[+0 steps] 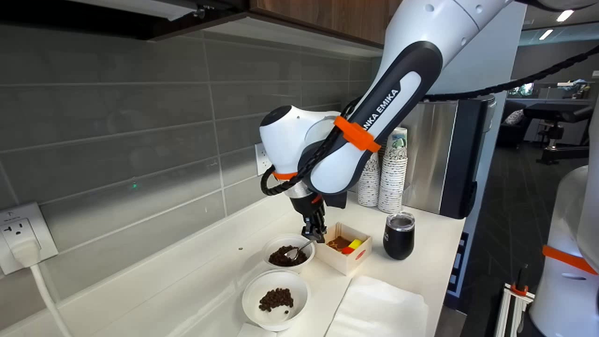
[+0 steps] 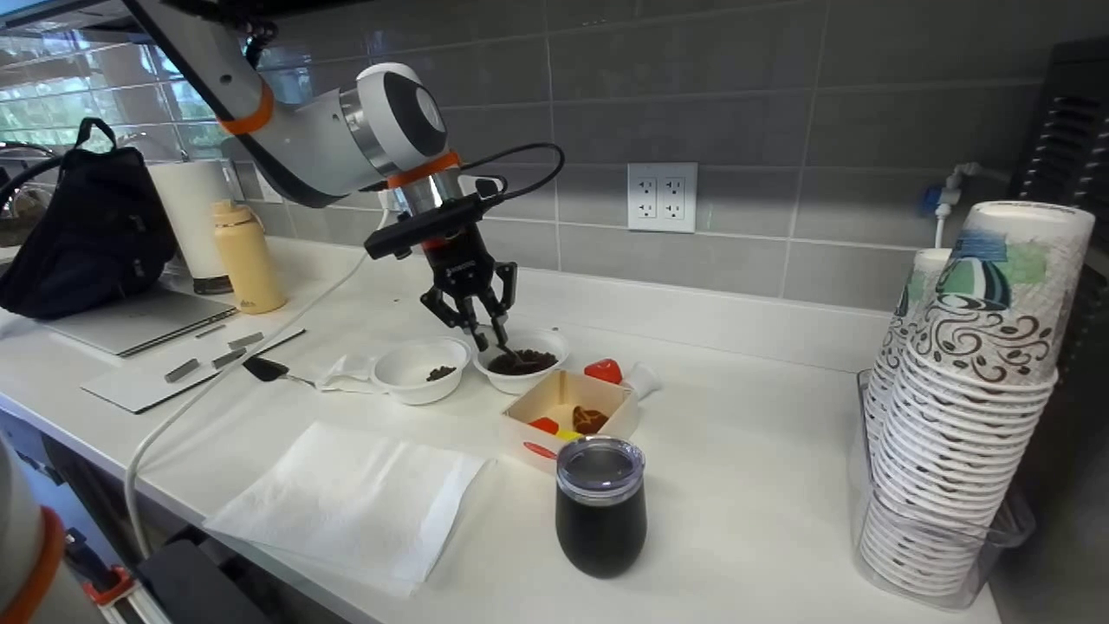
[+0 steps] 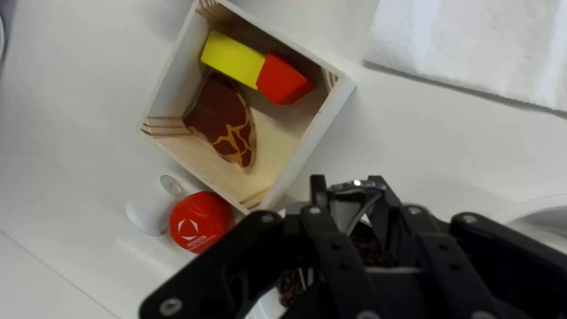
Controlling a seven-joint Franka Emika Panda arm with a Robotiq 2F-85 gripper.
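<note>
My gripper is shut on the handle of a metal spoon, above the right rim of the far white bowl in exterior view 1. The spoon slants down, its head resting among dark brown beans in that bowl. In the wrist view the shiny handle shows between the two fingertips; the arm's black parts hide most of the bowl. Beside it, a second white bowl holds a smaller heap of beans.
Close by stands a wooden box with a yellow block, a red block and a toy steak. A red and white item lies against it. A black tumbler and a paper towel are nearer the front.
</note>
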